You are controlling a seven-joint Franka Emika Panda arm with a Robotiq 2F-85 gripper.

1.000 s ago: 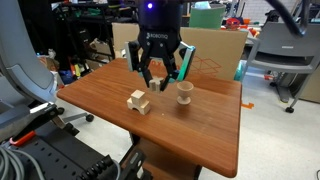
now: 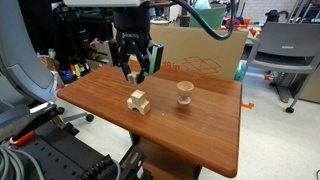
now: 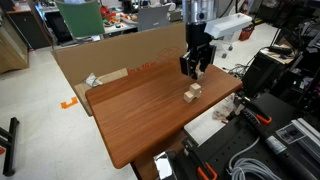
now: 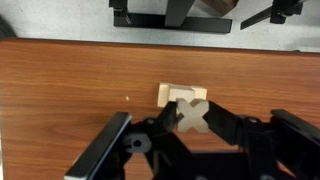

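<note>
A small light wooden block [image 4: 192, 117] is held between the dark fingers of my gripper [image 2: 137, 77], which is shut on it. Below it on the table stands a small group of pale blocks [image 2: 138, 102], one resting on top at the middle. From above, the held block partly covers a pale block [image 4: 170, 93] of that group. In exterior view 1 there is a gap between the held block and the group. A pale wooden cup [image 2: 184, 92] stands upright to the right of the blocks.
The brown wooden table [image 2: 195, 128] is clear to the right and in front of the cup. A cardboard box [image 2: 205, 55] stands along the table's far side. A grey chair [image 2: 285, 50] stands behind at the right.
In exterior view 1 my gripper has moved left, away from the cup and to above the blocks, carrying the held block. The cup and the group of blocks have stayed in place.
</note>
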